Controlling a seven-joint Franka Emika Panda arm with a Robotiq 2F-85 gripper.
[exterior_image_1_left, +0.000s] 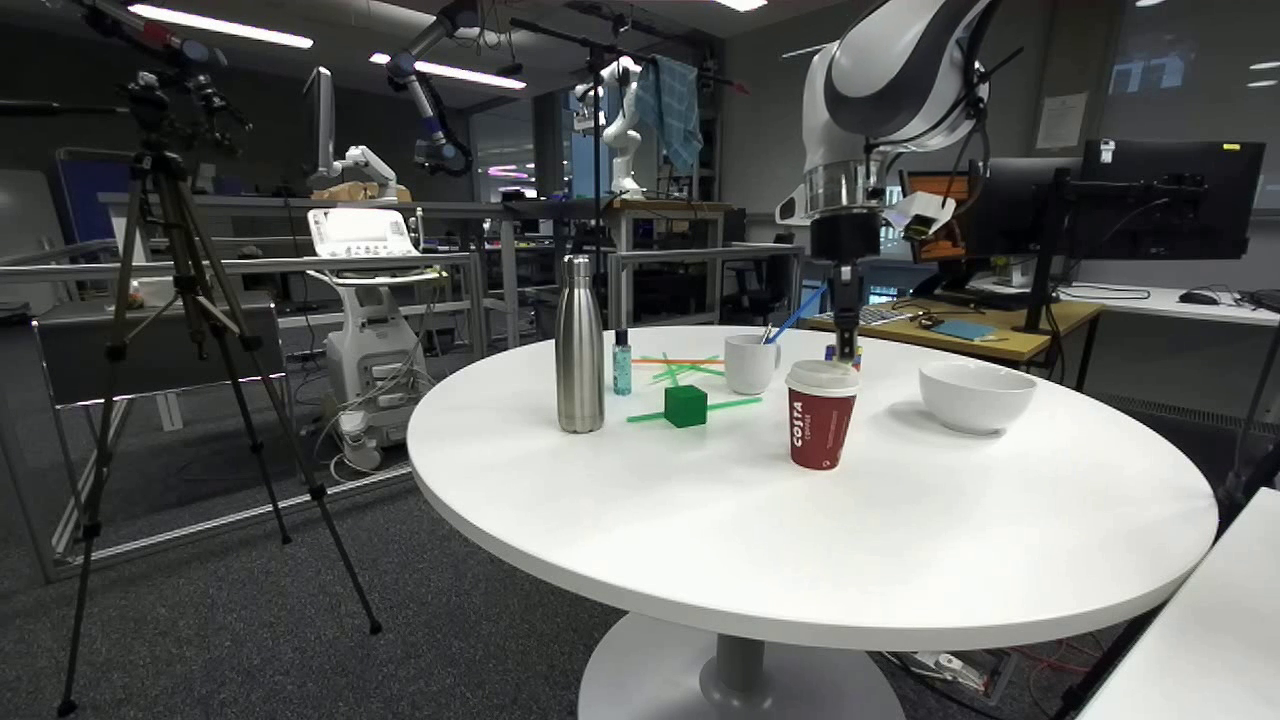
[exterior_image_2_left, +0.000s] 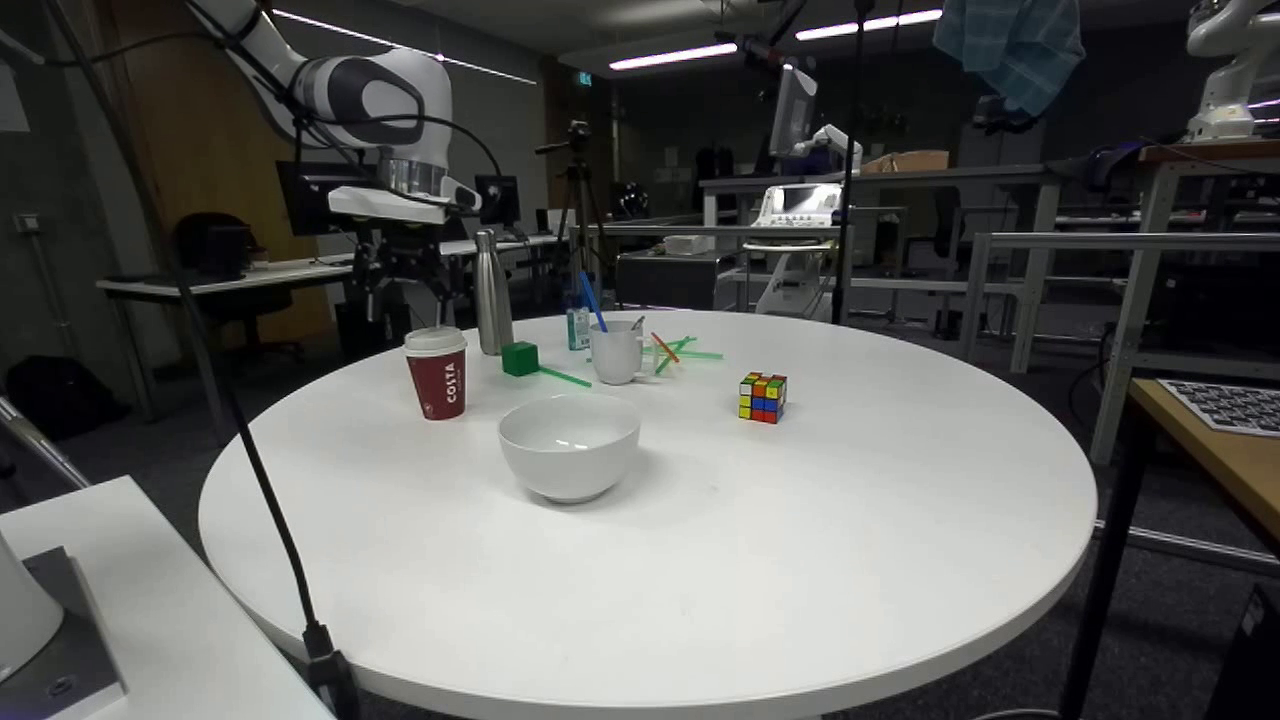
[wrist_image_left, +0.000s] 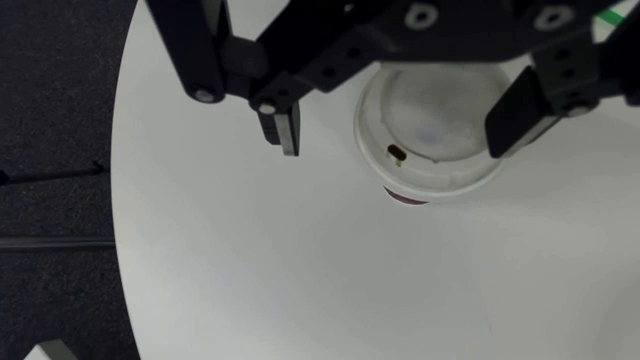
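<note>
A dark red paper cup (exterior_image_2_left: 440, 384) with a white lid stands upright on the round white table (exterior_image_2_left: 768, 576). My gripper (exterior_image_2_left: 408, 310) hangs just above it, pointing down, its two fingers spread wide and nothing held. From the wrist, the lid (wrist_image_left: 432, 120) fills much of the gap between the fingertips, closer to the right-hand finger (wrist_image_left: 516, 120) than to the left-hand one. Part of the lid is hidden behind the gripper body there. In exterior view 1 the fingertips (exterior_image_1_left: 847, 348) overlap the space behind the lid.
Beside the cup are a white bowl (exterior_image_2_left: 570, 450) and a green cube (exterior_image_2_left: 519, 359). A steel bottle (exterior_image_1_left: 579, 348), a small blue bottle (exterior_image_1_left: 621, 364), a white mug (exterior_image_1_left: 751, 364) and loose sticks stand or lie farther off. A Rubik's cube (exterior_image_2_left: 763, 397) sits apart. The table's near side is clear.
</note>
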